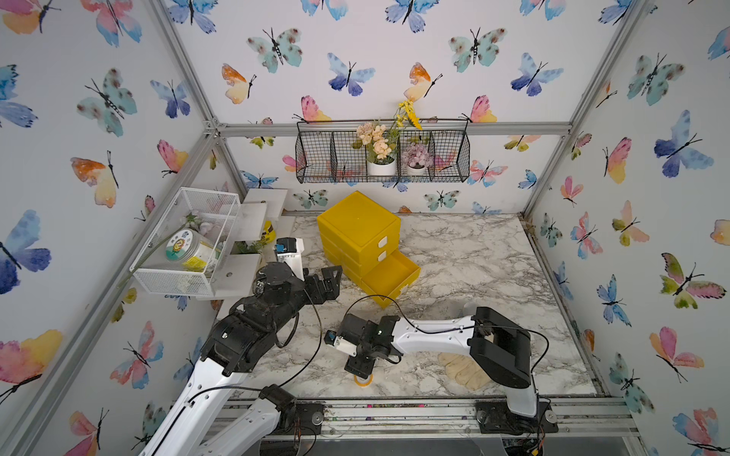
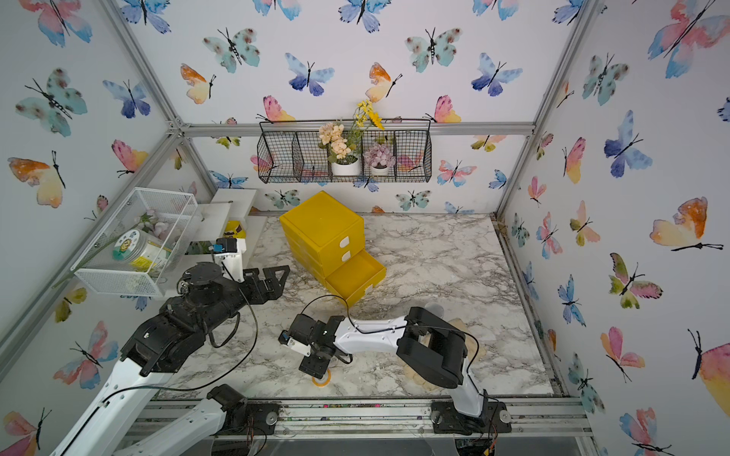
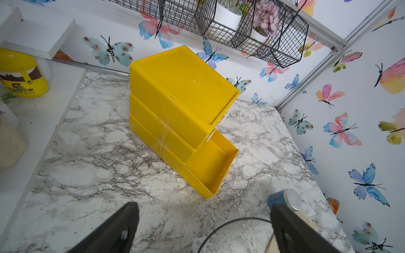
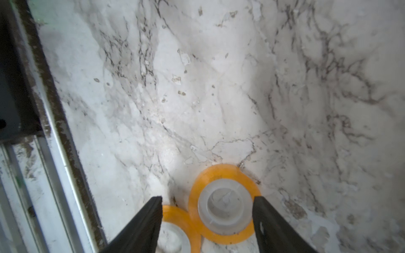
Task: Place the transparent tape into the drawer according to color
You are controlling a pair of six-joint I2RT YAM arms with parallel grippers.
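Note:
Two rolls of tape with orange rims lie flat and touching on the marble table. In the right wrist view the farther roll (image 4: 221, 170) sits between and below the fingers of my right gripper, which is open and holds nothing. The second roll (image 4: 192, 225) is partly hidden by its left finger. From the top left, one orange rim (image 1: 363, 383) peeks out under that gripper (image 1: 359, 368). The yellow drawer unit (image 3: 181, 88) has its lowest drawer (image 3: 213, 158) pulled out, empty inside. My left gripper hangs open and empty, left of the unit.
A beige glove (image 1: 464, 372) lies at the right front, partly under the right arm. Close to it stands a blue can (image 3: 278, 198). White shelves and a wire basket (image 1: 186, 243) line the left wall. The back right of the table is clear.

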